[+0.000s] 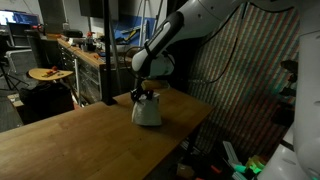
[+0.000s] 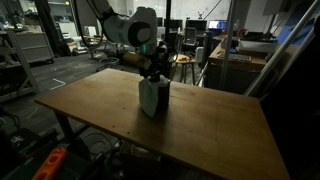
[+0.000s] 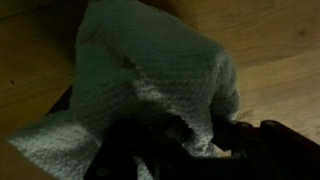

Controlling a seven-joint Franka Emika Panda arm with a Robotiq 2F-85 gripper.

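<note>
A pale cloth hangs bunched from my gripper over the far right part of the wooden table in exterior view 1. The same cloth shows in exterior view 2, draped in folds beneath the dark gripper. The wrist view has the textured cloth filling the middle, gathered toward the dark fingers at the bottom. My gripper is shut on it; the fingertips are mostly hidden by cloth and shadow. Whether the lower edge touches the table I cannot tell.
The wooden table is otherwise bare, with wide free room to the left in exterior view 1. A dark post stands behind its far edge. A cabinet with drawers is farther back.
</note>
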